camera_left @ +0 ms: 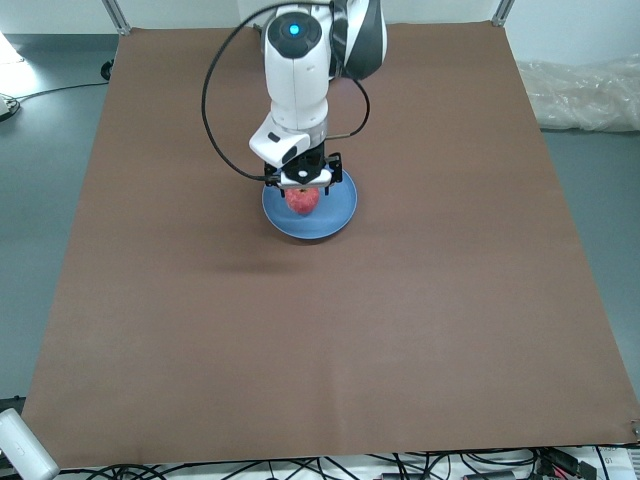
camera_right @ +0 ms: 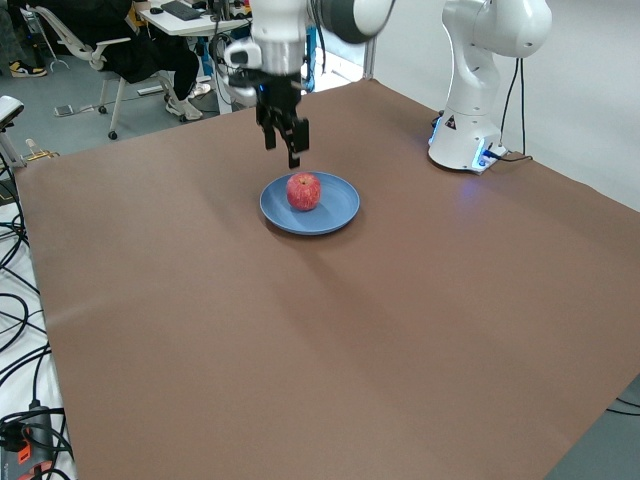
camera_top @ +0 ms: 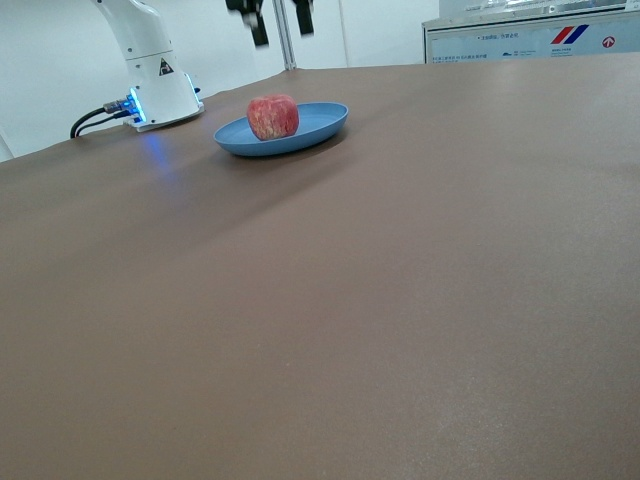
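Observation:
A red apple (camera_top: 273, 117) rests on a blue plate (camera_top: 320, 128), also seen in the left view as an apple (camera_left: 302, 199) partly under the arm and in the right view as an apple (camera_right: 304, 191). The black gripper (camera_top: 280, 35) hangs above the apple, clear of it, with its two fingers apart and nothing between them.
The brown table (camera_right: 330, 360) is otherwise bare. A white arm base (camera_right: 460, 140) with cables stands at one edge. Cables and small equipment line another edge, outside the tabletop.

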